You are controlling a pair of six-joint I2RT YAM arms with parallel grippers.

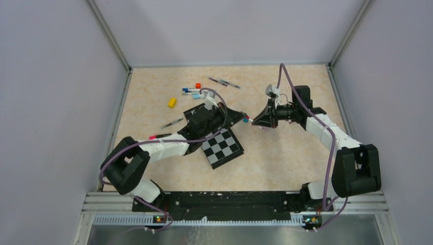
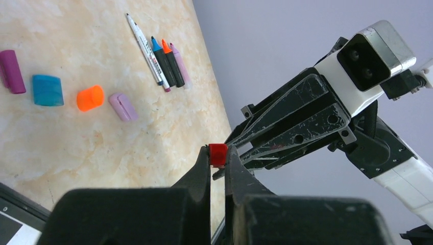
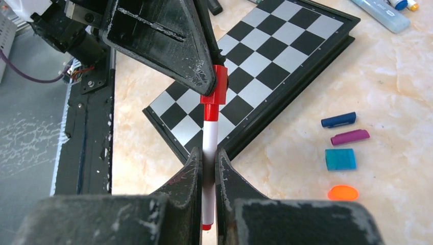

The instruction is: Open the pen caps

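My left gripper is shut on a red cap, whose end shows between the fingertips in the left wrist view. My right gripper is shut around the white barrel of a pen. In the right wrist view the pen stands lengthwise, its narrow red collar reaching up to the wider red cap at the left fingers. Whether cap and collar touch or merely line up cannot be told. From above, both grippers face each other near the board's right side, with red and white between them.
Loose caps lie on the table: purple, teal, orange and lilac. Uncapped markers lie farther right. A checkered board sits under the left arm. Several pens lie at the back left.
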